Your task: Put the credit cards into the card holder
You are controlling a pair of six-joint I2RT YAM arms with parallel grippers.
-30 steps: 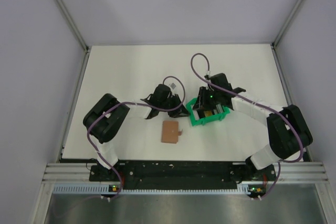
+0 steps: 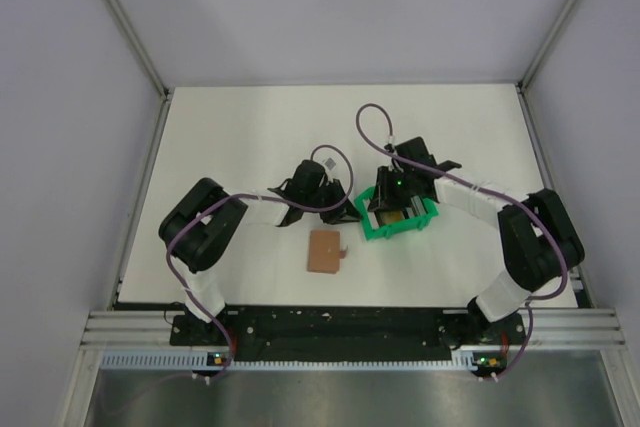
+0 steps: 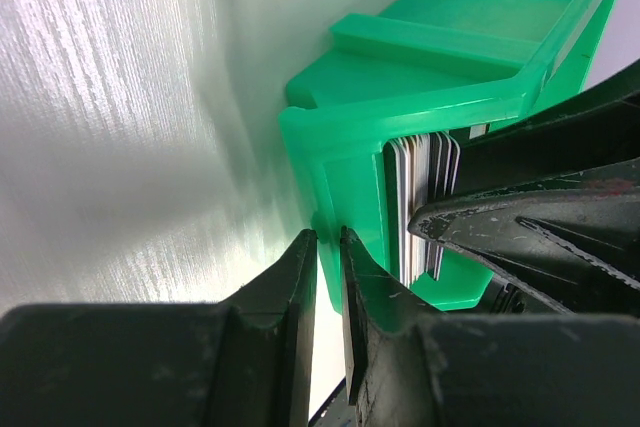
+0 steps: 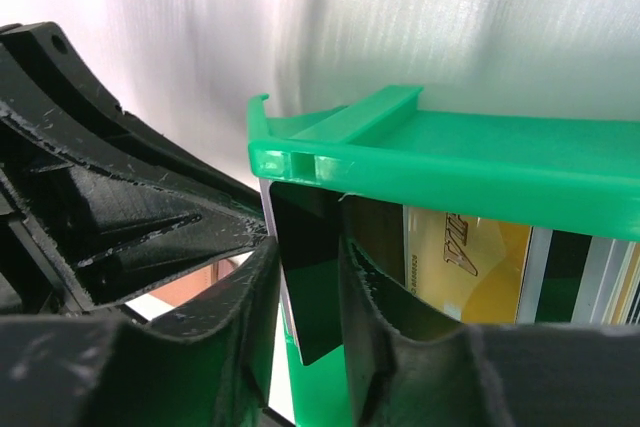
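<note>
A green card holder (image 2: 405, 225) lies right of centre, cards packed in its slots (image 3: 405, 197). In the right wrist view a dark card (image 4: 308, 277) stands at the holder's end, beside a yellow card (image 4: 460, 257). My left gripper has its tips against the holder's near end; how far it is open is unclear. My right gripper is over the cards with its tips at the dark card; whether it grips that card is unclear.
A brown flat piece (image 2: 325, 251) lies on the white table (image 2: 230, 117) below the left gripper. The back and left of the table are clear.
The right arm has shifted slightly left at the holder, its wrist moving a little. The left arm looks unmoved.
</note>
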